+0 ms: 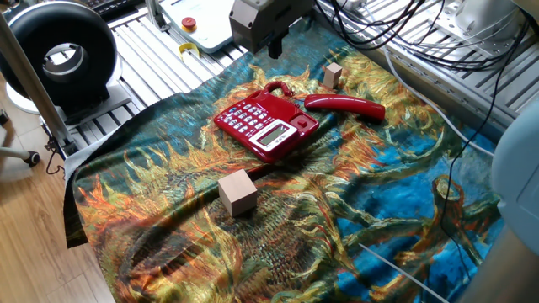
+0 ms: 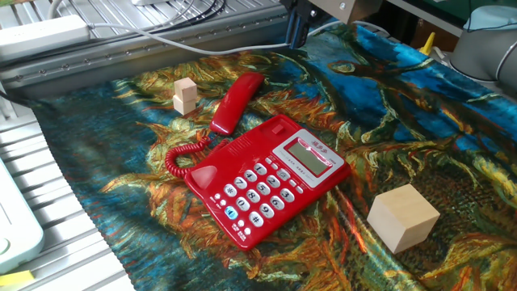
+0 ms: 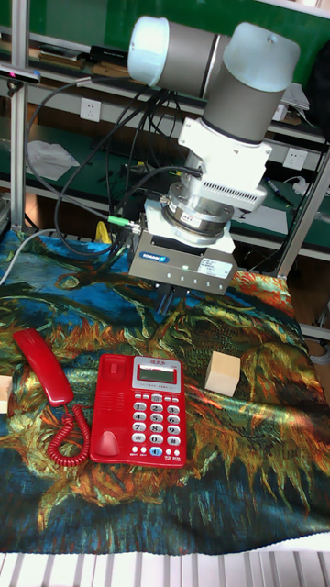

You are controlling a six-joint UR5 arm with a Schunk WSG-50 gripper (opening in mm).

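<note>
A red desk phone lies on the patterned cloth, its keypad and grey display facing up. Its red handset is off the cradle, resting on the cloth beside the base with the coiled cord still attached. My gripper hangs in the air above the cloth, apart from the phone and handset. Its dark fingers are small in every view, and whether they are parted is unclear. Nothing visible hangs from them.
A large wooden block sits near the phone's display end. Beyond the handset, two small wooden cubes appear stacked. Black cables run along the frame. Open cloth surrounds the large block.
</note>
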